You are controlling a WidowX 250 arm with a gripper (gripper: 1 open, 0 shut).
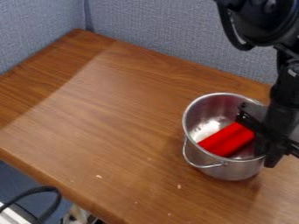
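Observation:
A shiny metal pot [202, 114] with a wire handle stands on the wooden table [105, 114] at the right. A red cylinder [225, 140] lies inside it. My black gripper [257, 131] reaches down from the upper right to the pot's right side, its lower part over the rim beside the red cylinder. Whether its fingers are open or shut, or hold anything, is hard to see.
Grey padded walls stand behind the table. The left and middle of the table are clear. A black cable [47, 191] hangs past the table's front left edge.

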